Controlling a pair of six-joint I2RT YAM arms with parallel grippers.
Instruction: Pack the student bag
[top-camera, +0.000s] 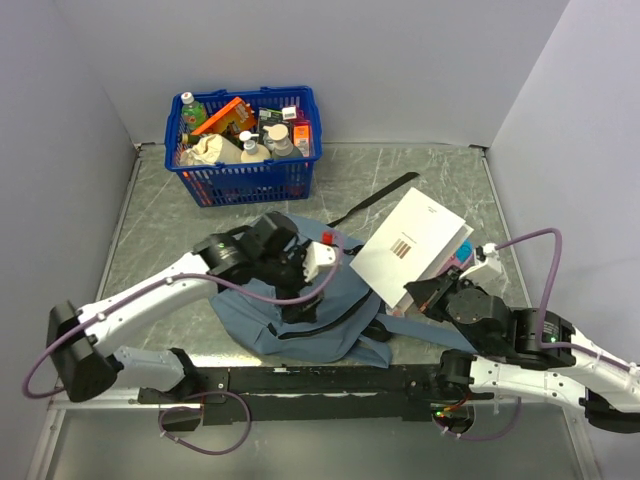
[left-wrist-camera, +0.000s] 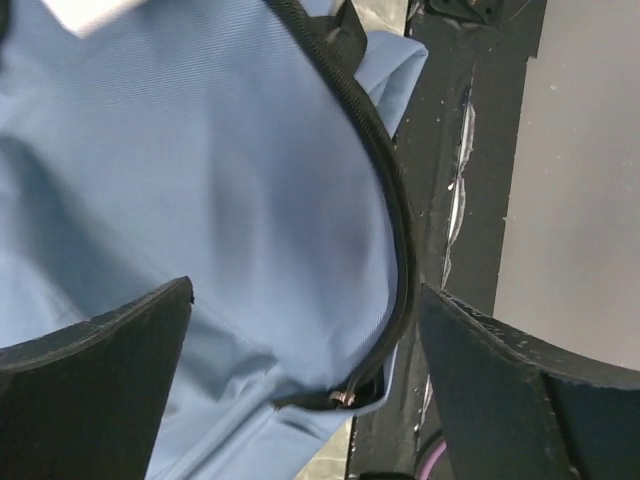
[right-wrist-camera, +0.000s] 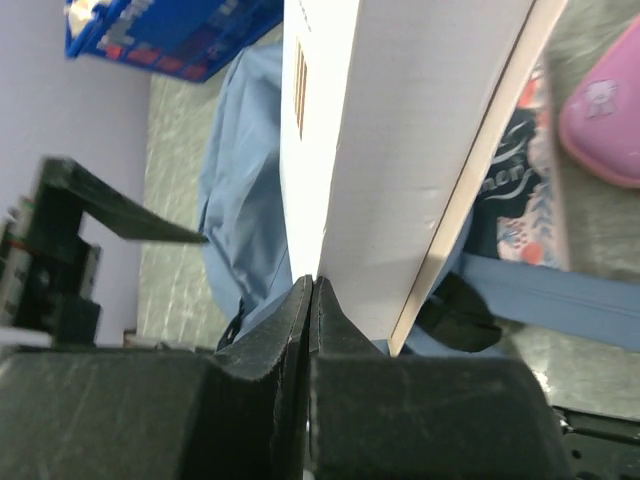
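A blue-grey bag (top-camera: 245, 318) lies flat on the grey table, its dark zipper edge curving along the near side. My right gripper (top-camera: 412, 292) is shut on a lower corner of a white book (top-camera: 412, 238), held tilted at the bag's right side. In the right wrist view the closed fingertips (right-wrist-camera: 313, 285) meet the corner of the book (right-wrist-camera: 410, 150), with only a thin edge between them. My left gripper (top-camera: 305, 302) is over the middle of the bag. The left wrist view shows it open, above the cloth (left-wrist-camera: 280, 190) and zipper edge (left-wrist-camera: 395, 200), nothing between its fingers.
A blue basket (top-camera: 245, 186) full of bottles and boxes stands at the back left. Partly behind the book lies a pink case (right-wrist-camera: 605, 125), near a dark printed item (right-wrist-camera: 505, 185). A black strap (top-camera: 375, 198) extends from the bag. The table's back right is clear.
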